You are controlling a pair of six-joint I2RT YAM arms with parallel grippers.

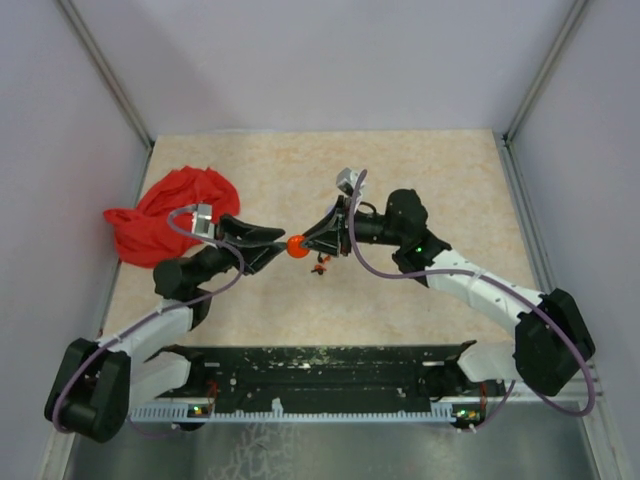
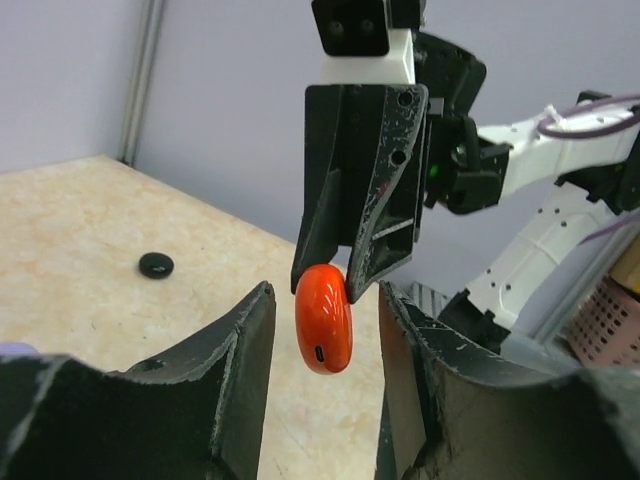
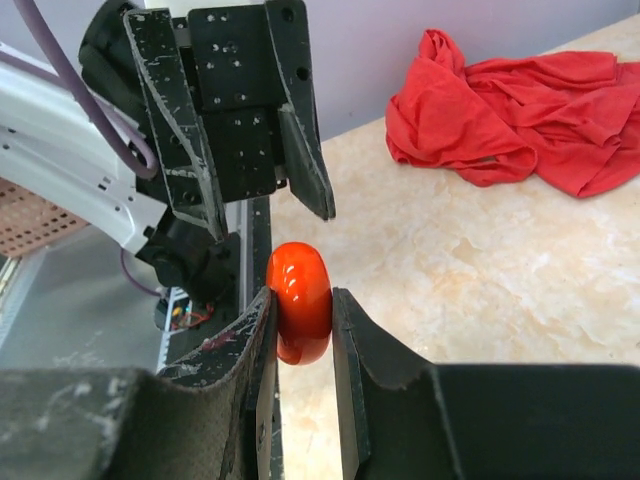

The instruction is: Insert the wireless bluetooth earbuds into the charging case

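The red charging case hangs above the table, held in my right gripper (image 1: 310,242), which is shut on it; in the left wrist view the case (image 2: 324,320) shows between that gripper's fingertips. My left gripper (image 1: 275,250) stands open just left of the case, its two fingers either side of it in the left wrist view, apart from it. Small red-and-black pieces (image 1: 320,265) lie on the table below; I cannot tell whether they are the earbuds.
A crumpled red cloth (image 1: 170,215) lies at the table's left. A small black round object (image 2: 155,265) sits on the table. The back and right of the table (image 1: 450,180) are clear.
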